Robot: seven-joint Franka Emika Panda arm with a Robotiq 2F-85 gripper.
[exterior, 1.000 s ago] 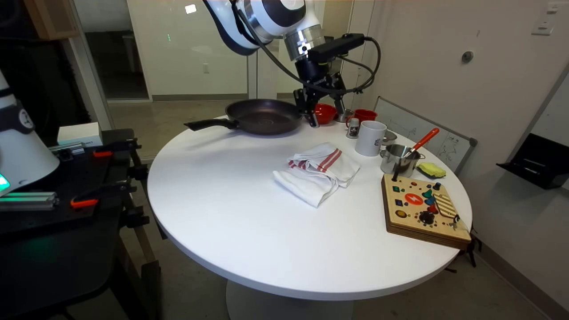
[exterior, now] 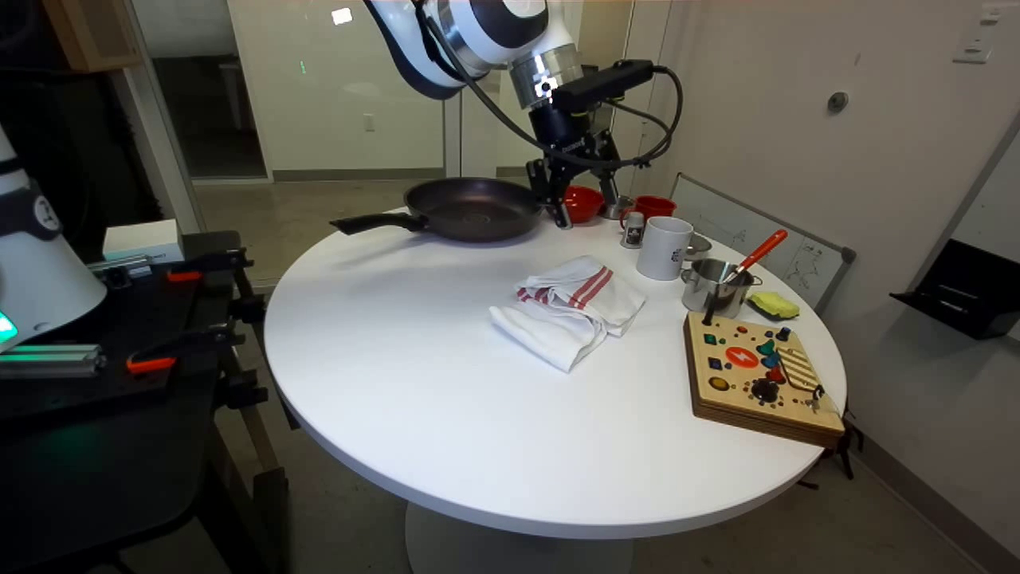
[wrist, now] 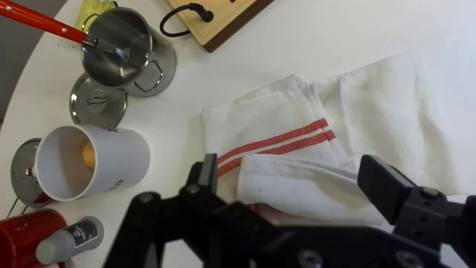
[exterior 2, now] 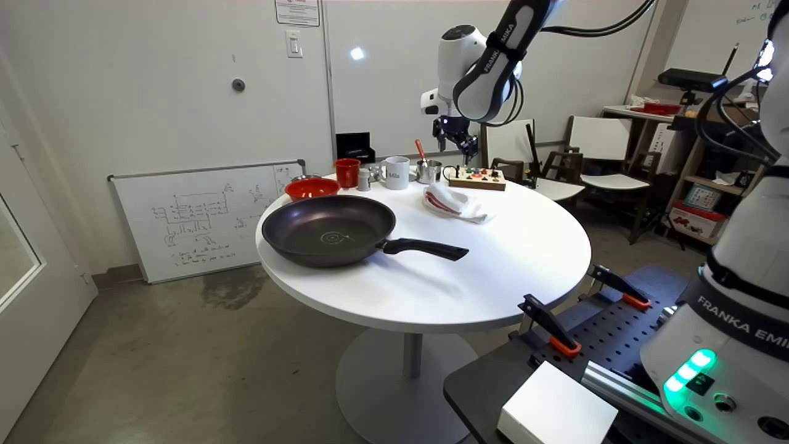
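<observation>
My gripper (exterior: 587,201) stands open above the table, its fingers well apart. No object shows between its fingertips in the wrist view. Under the gripper, that view shows a white towel (wrist: 285,134) with red stripes, lying crumpled and partly folded, its near part covered by the gripper. The towel (exterior: 583,301) rests flat near the middle of the white round table (exterior: 430,402). From the other side, the gripper (exterior 2: 454,152) hangs above the far part of the table.
A black pan (exterior 2: 325,229) sits beside a red bowl (exterior 2: 311,188). Close to the towel stand a white mug (wrist: 118,156) with something orange inside, a steel pot (wrist: 163,62) holding a red-handled utensil, a shaker (wrist: 78,236) and a wooden control board (exterior: 755,378). The table's front is bare.
</observation>
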